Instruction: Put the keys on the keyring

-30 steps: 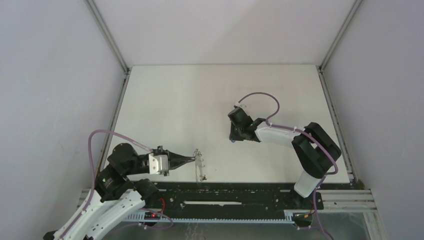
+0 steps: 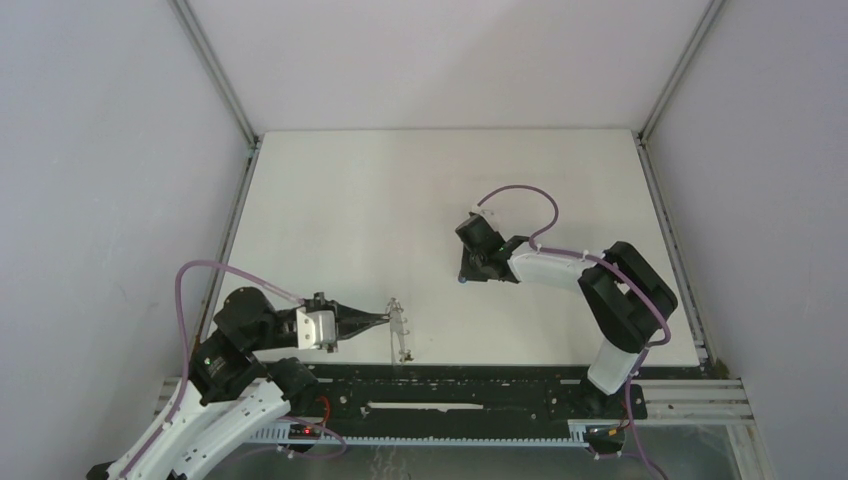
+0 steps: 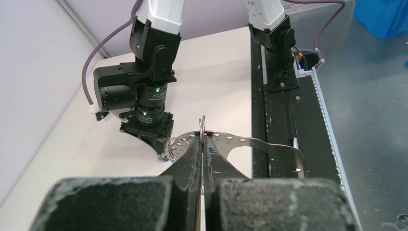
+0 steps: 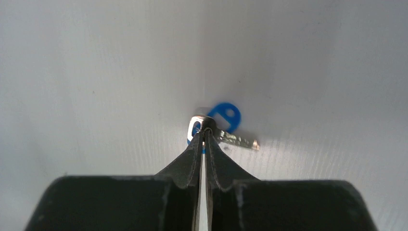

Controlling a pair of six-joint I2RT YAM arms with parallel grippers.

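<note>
My left gripper is shut on a thin wire keyring (image 3: 201,124), whose loop stands up between the fingertips. A curved metal strip with holes (image 3: 260,143) hangs there as well, with a second thin loop at its left end. From above, the strip (image 2: 397,330) is upright at the tip of the left gripper (image 2: 387,318). In the right wrist view my right gripper has its tips close together at the head of a silver key (image 4: 238,140). A blue key tag shows behind it.
The white table (image 2: 350,210) is bare to the left and behind. Its front edge meets a black rail (image 2: 480,372) below the left gripper. The right arm's purple cable (image 2: 540,190) loops above its wrist.
The right gripper and the blue key tag beneath it have shifted very slightly left in the top view. The left arm and the metal strip stay where they were.
</note>
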